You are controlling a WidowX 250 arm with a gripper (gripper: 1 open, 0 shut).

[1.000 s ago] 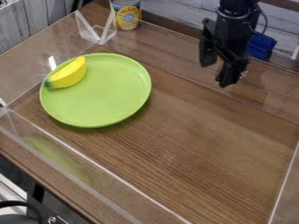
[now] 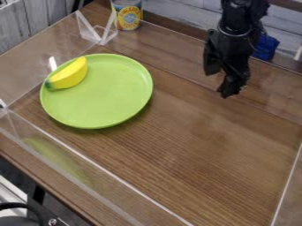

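My black gripper point(image 2: 223, 75) is at the upper right, low over the wooden table, in front of a blue object point(image 2: 267, 46) that it partly hides. Its dark fingers point down and stand apart; I see nothing held between them. A yellow object point(image 2: 69, 72), perhaps a toy banana or corn, lies on the left part of a green plate point(image 2: 101, 101).
A can point(image 2: 125, 12) stands at the top, beside a clear plastic stand point(image 2: 97, 26). A white wall runs along the back. The middle and front of the table point(image 2: 177, 163) are clear. Black cables lie at the bottom left.
My gripper has shifted slightly lower. The plate and the yellow object have not moved.
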